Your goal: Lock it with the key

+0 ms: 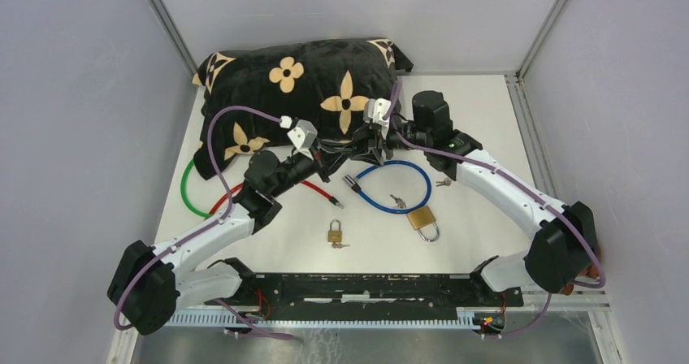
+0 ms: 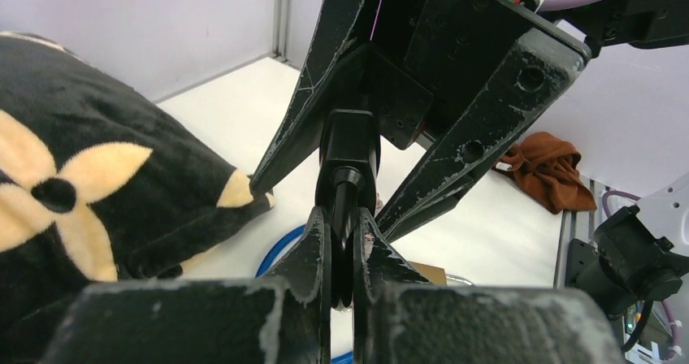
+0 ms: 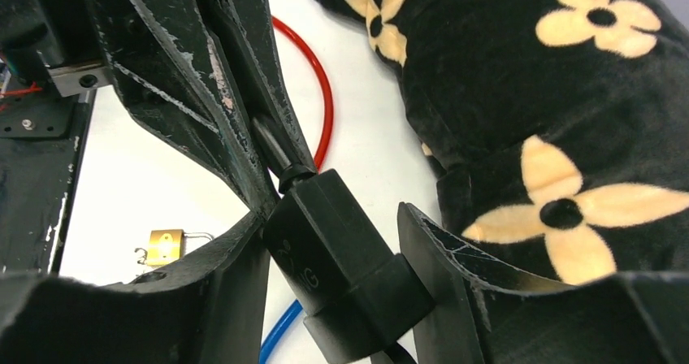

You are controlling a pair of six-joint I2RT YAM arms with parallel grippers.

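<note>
A black lock head with a boxy body hangs above the table where my two arms meet. My left gripper is shut on the dark shaft that sticks out of one end of it. My right gripper stands part open around the boxy body, with a gap showing at its right-hand finger. In the top view the lock head is hidden between the grippers. No key can be made out at the lock head.
Below lie a blue cable lock, a large brass padlock, a small padlock, loose keys and a red cable. The dark patterned cushion fills the back left. Clear table lies in front.
</note>
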